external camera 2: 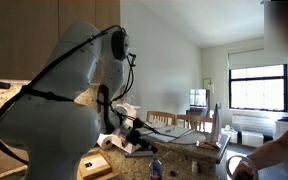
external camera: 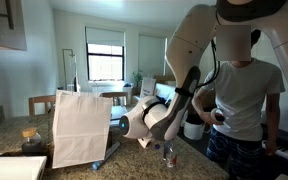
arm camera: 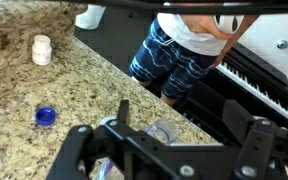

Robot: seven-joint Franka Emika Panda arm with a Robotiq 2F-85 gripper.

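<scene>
In the wrist view my gripper is open, its dark fingers (arm camera: 106, 145) spread wide. A clear plastic bottle (arm camera: 164, 131) shows between and beyond them, seen from above; no contact can be made out. In exterior view 1 the bottle (external camera: 171, 159) stands on the speckled counter just below the arm's end. Exterior view 2 shows the bottle (external camera 2: 156, 169) near the bottom. A blue cap (arm camera: 46, 117) and a small white bottle (arm camera: 42, 50) are on the counter to the left in the wrist view.
A white paper bag (external camera: 81, 128) stands left of the arm, with a brown jar (external camera: 32, 142) farther left. A person (external camera: 246, 105) stands close beside the counter's right edge. Some counter (external camera: 129, 168) in front is bare.
</scene>
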